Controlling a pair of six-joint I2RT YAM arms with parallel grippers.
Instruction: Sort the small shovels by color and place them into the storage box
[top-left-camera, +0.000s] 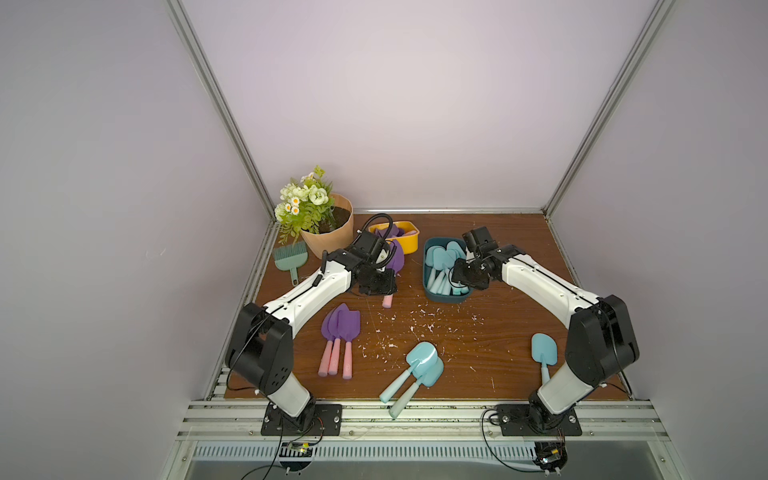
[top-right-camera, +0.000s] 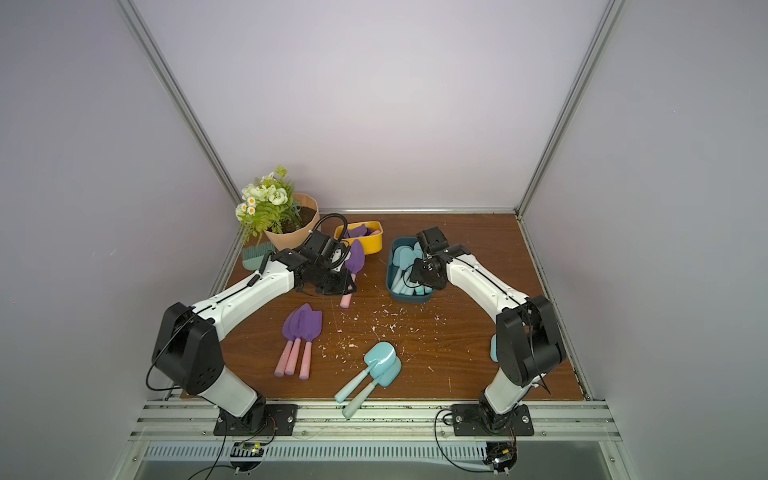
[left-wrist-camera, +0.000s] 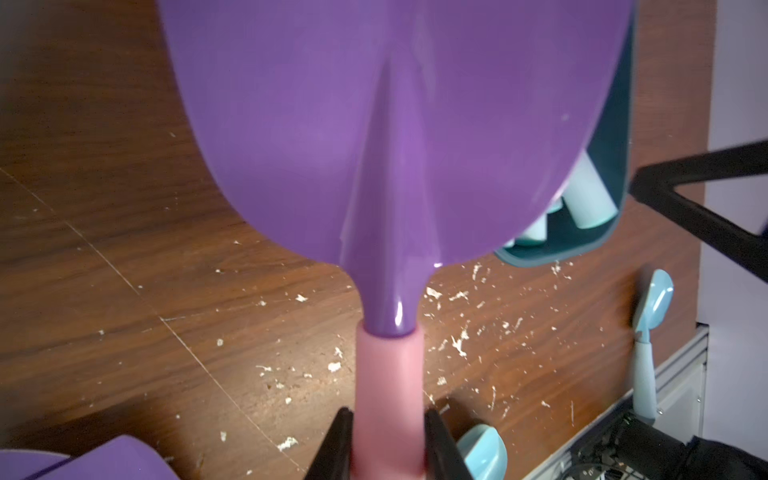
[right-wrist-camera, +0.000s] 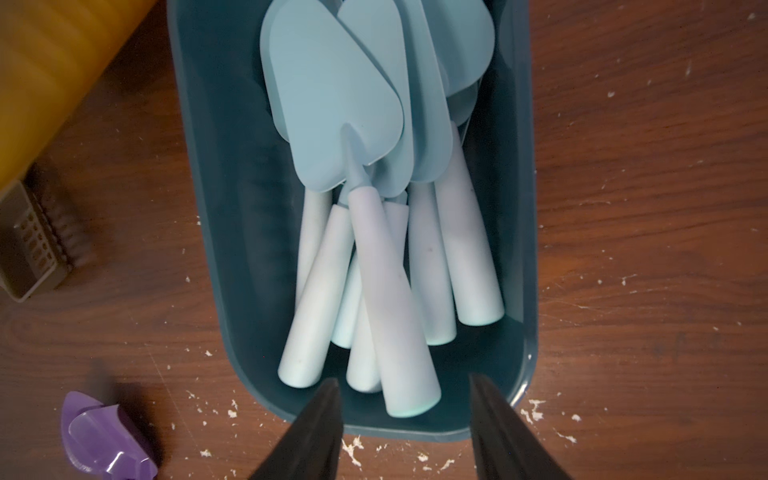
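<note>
My left gripper is shut on the pink handle of a purple shovel (left-wrist-camera: 392, 160), which hangs in front of the yellow box (top-left-camera: 408, 241) and partly covers it. Purple shovels lie inside that box. Over the teal box (right-wrist-camera: 520, 200), full of light-blue shovels (right-wrist-camera: 392, 312), my right gripper stands open with nothing between its fingers. Several purple shovels (top-left-camera: 344, 325) lie together at the table's front left. Two light-blue shovels (top-left-camera: 422, 358) rest at the front middle, and another blue shovel (top-left-camera: 544, 349) is at the front right.
A flower pot (top-left-camera: 329, 232) stands at the back left, with a green dustpan-like tool (top-left-camera: 290, 256) before it. A tan slotted scoop (right-wrist-camera: 33, 244) lies left of the boxes. White flecks are scattered over the middle table; the right side is mostly bare.
</note>
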